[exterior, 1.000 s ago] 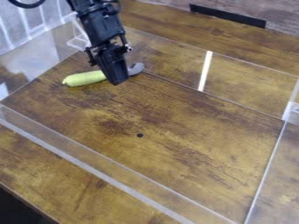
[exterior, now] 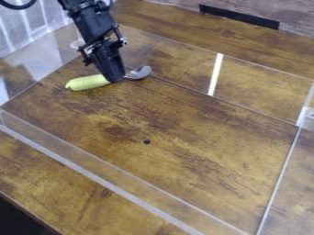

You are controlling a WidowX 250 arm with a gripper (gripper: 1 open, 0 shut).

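Note:
My gripper [exterior: 110, 70] is at the upper left, just above and behind a pale yellow-green elongated object [exterior: 86, 83] lying on the wooden surface. A small silver spoon-like piece [exterior: 141, 72] lies just right of the gripper. The gripper looks shut, with nothing visible between its fingers, though its tips are small in this view and partly overlap the objects.
A clear-walled enclosure surrounds the wooden work area [exterior: 172, 147], whose middle and front are bare. A white strip [exterior: 216, 75] lies toward the back right. A dark slot [exterior: 240, 16] is at the back.
The gripper moved up and left near the objects. The objects look about the same.

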